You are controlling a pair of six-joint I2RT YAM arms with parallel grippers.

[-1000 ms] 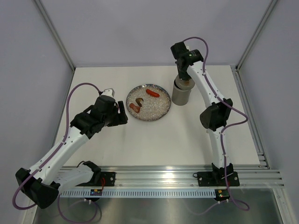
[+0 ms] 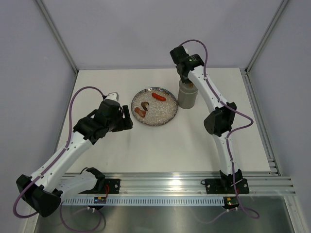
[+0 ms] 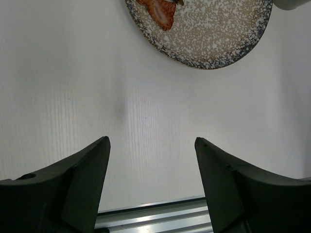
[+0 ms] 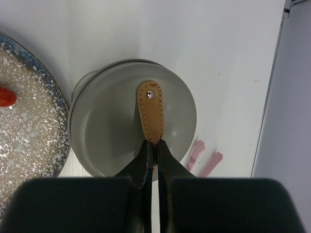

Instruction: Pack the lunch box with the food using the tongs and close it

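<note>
A grey cylindrical lunch box point(image 2: 187, 99) stands right of a speckled plate point(image 2: 155, 115) holding a red sausage-like piece point(image 2: 158, 96), a small curved piece point(image 2: 145, 106) and a brown meat-like piece point(image 3: 160, 12). My right gripper is shut on the brown leather tab point(image 4: 150, 109) of the grey lid point(image 4: 107, 126), which is over the box, slightly offset from what lies beneath. My left gripper is open above the bare table left of the plate, nothing between its fingers.
The table point(image 2: 218, 150) is clear in front of the plate and box. Two pinkish objects point(image 4: 214, 162) show beside the box in the right wrist view. Rails and walls border the table.
My right gripper and the lid have moved left, onto a more central position over the box. The left arm has stayed still.
</note>
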